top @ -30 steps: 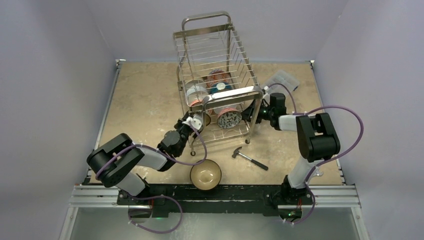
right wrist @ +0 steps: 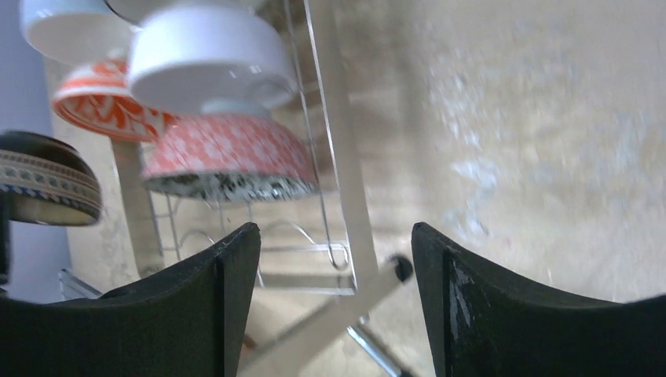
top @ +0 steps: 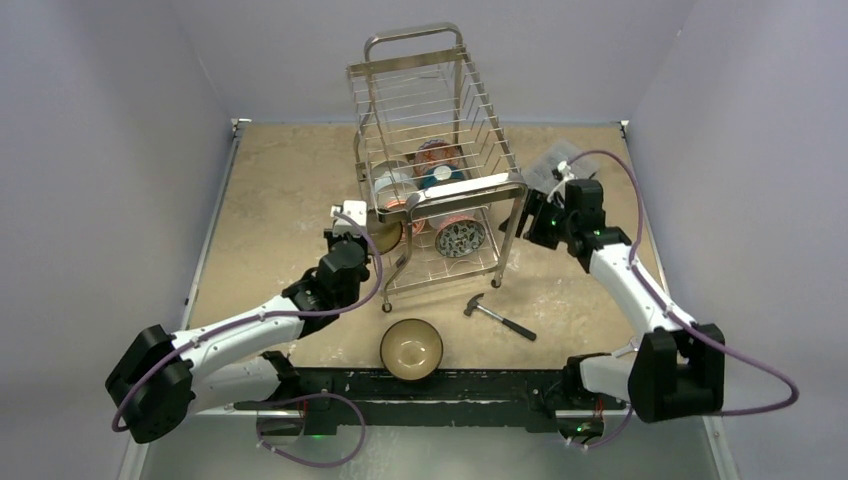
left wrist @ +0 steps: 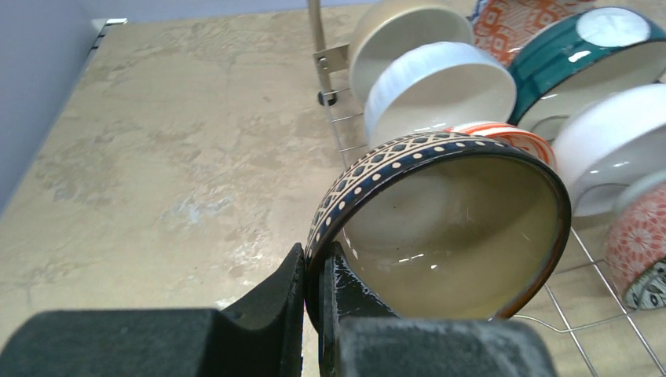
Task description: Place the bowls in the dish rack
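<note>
The metal dish rack (top: 466, 198) stands mid-table with several bowls tilted on its lower level, among them a white bowl (left wrist: 441, 90), a teal bowl (left wrist: 585, 59) and a pink floral bowl (right wrist: 228, 157). Gripped by its rim, a brown bowl with a patterned band (left wrist: 440, 228) is in my left gripper, at the rack's left front corner. Whether this bowl rests on the wires cannot be told. Another brown bowl (top: 411, 349) sits on the table in front of the rack. My right gripper is open and empty, right of the rack.
A hammer (top: 500, 317) lies on the table before the rack. Behind my right gripper is a clear plastic container (top: 562, 163). Bare table (top: 275, 200) stretches left of the rack. The rack's front right leg (top: 510, 238) stands near my right gripper.
My left gripper has shifted left, towards the rack's outer left side, and the brown bowl by it shows more. My right gripper has drawn away from the rack to the right.
</note>
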